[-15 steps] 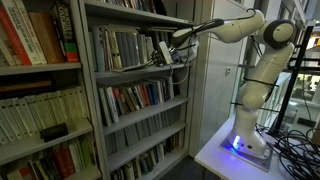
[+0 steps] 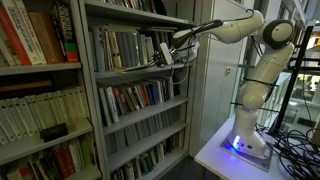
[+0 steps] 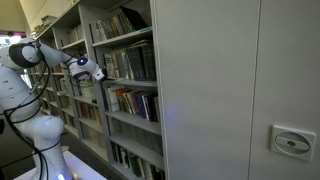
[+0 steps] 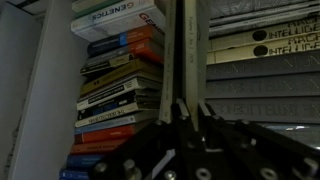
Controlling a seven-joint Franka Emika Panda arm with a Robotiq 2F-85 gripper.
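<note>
In the wrist view my gripper is shut on a pale, thin book (image 4: pixel 191 55), whose narrow side runs upward from between the fingertips. Dark gaps show beside that book. To its left is a stack of books (image 4: pixel 125 100) with spines of several colours, and to its right are thick grey volumes (image 4: pixel 265 45) with printed titles. In exterior view 1 the gripper (image 2: pixel 168 60) is at the tall bookcase (image 2: pixel 110 130), by the upper shelf. Exterior view 2 shows the gripper (image 3: pixel 98 76) at the bookcase's left part, too small for detail.
Rows of books (image 2: pixel 140 97) fill the shelves below. A grey upright panel (image 2: pixel 205 100) stands at the bookcase's right end. The arm's base stands on a white table (image 2: pixel 228 155), whose front part is bare. Loose cables (image 2: pixel 295 150) lie to the right of the base.
</note>
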